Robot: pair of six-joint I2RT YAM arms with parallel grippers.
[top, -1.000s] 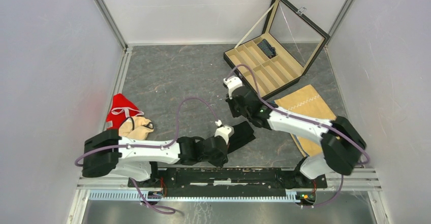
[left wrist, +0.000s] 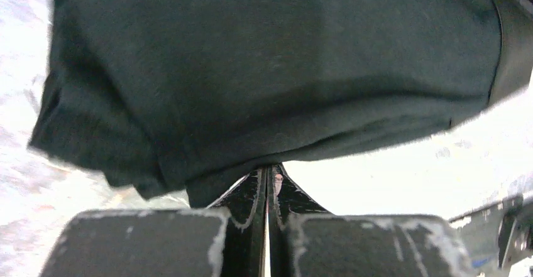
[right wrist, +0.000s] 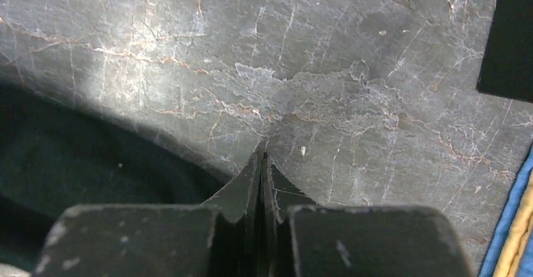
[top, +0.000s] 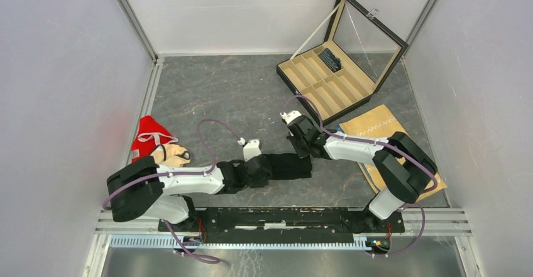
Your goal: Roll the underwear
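The black underwear (top: 289,166) lies as a dark strip between my two grippers, in the near middle of the table. In the left wrist view the cloth (left wrist: 251,70) fills the upper part, and its lower edge runs down to the tips of my left gripper, which is shut on that edge. My right gripper is shut at the cloth's right end; dark fabric (right wrist: 107,157) runs in behind its fingers from the left. The arms hide part of the underwear from above.
An open compartment box (top: 327,82) with a glass lid stands at the back right, holding a rolled striped item (top: 329,59). A yellow cloth (top: 377,126) lies at right; red (top: 149,136) and beige (top: 168,157) garments lie at left.
My left gripper has moved left and slightly away from the near edge, my right one toward the near edge. The black cloth has turned from slanted to nearly straight across, with more showing.
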